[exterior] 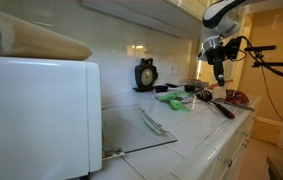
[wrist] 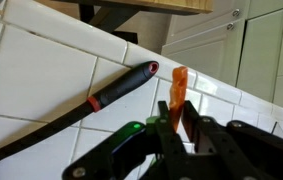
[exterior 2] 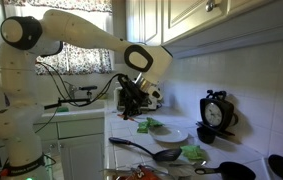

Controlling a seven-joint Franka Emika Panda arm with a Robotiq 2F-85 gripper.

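In the wrist view a slim orange object (wrist: 178,88) stands up between the fingers of my gripper, which is shut on it. What the object is cannot be made out. Below lies a black utensil handle (wrist: 124,86) with a red end, on the white tiled counter (wrist: 41,75), apart from the gripper. In exterior view 1 the gripper (exterior: 219,82) hangs above the far end of the counter. From the other side, the gripper (exterior 2: 131,102) shows over the counter, its fingertips too small to read.
Green cloths (exterior 2: 193,153), a plate (exterior 2: 168,133), a black spatula (exterior 2: 159,153) and a dark pan (exterior 2: 231,171) crowd the counter. A black clock (exterior 2: 217,110) stands by the wall. In exterior view 1 a white box-like appliance (exterior: 36,115) fills the near left.
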